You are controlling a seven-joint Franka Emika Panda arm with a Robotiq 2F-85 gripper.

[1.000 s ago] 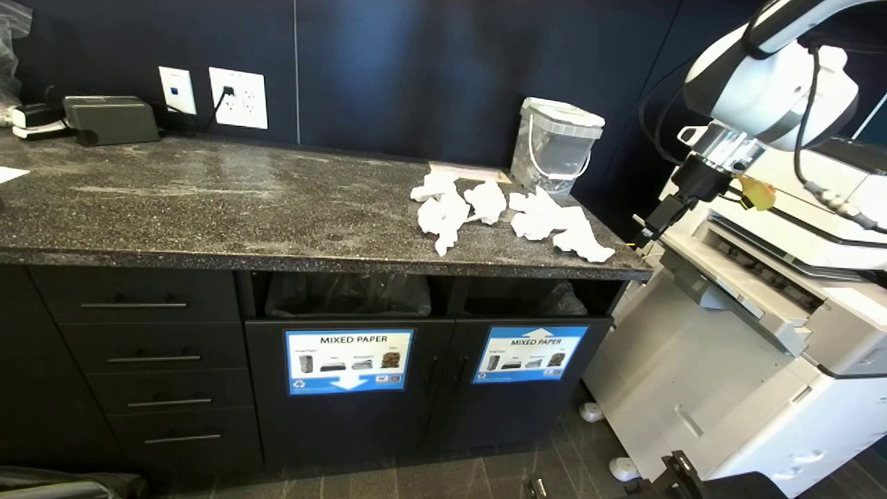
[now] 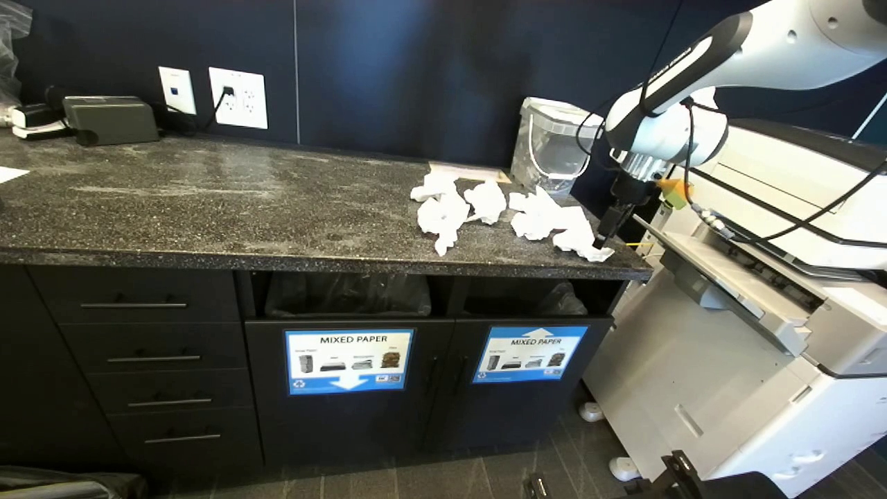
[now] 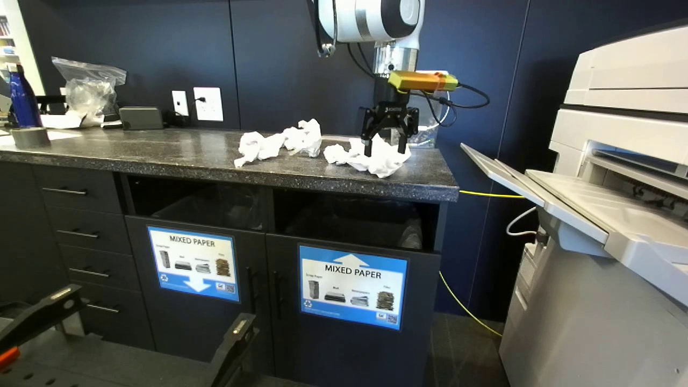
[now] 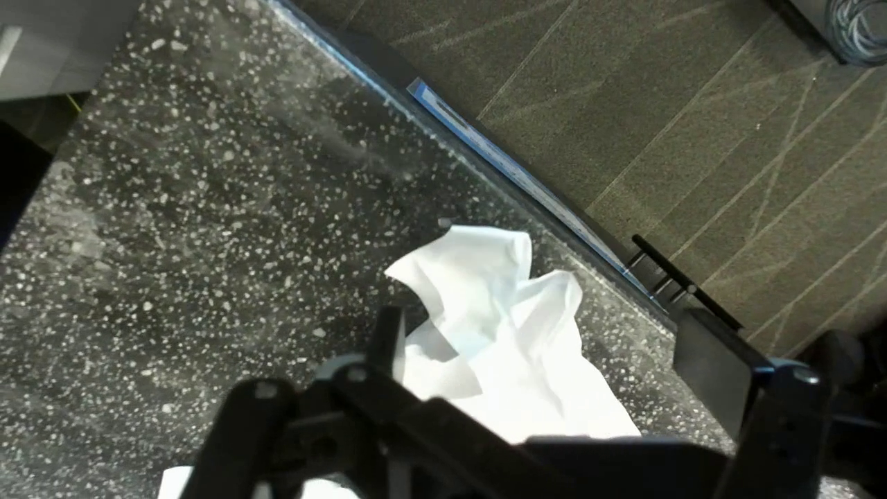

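Several white crumpled papers lie on the dark speckled countertop (image 2: pixel 208 208), toward its right end. The rightmost crumpled paper (image 2: pixel 582 236) sits close to the front edge. My gripper (image 3: pixel 385 149) is open and low over this right end, fingers pointing down. In the wrist view, the crumpled paper (image 4: pixel 507 341) shows in the space between the widely parted fingers, not clamped by them. The gripper's body hides the paper's lower part there. Farther left, more crumpled papers (image 3: pixel 259 147) rest in a cluster.
A clear lidded bucket (image 2: pixel 555 143) stands at the back right against the dark wall. Below the counter are two bin openings (image 2: pixel 349 295) with Mixed Paper signs. A white printer (image 2: pixel 707 366) crowds the right side. The counter's left half is mostly bare.
My arm has swung left from above the printer tray to the counter's right end, reaching the rightmost paper. The papers look unmoved.
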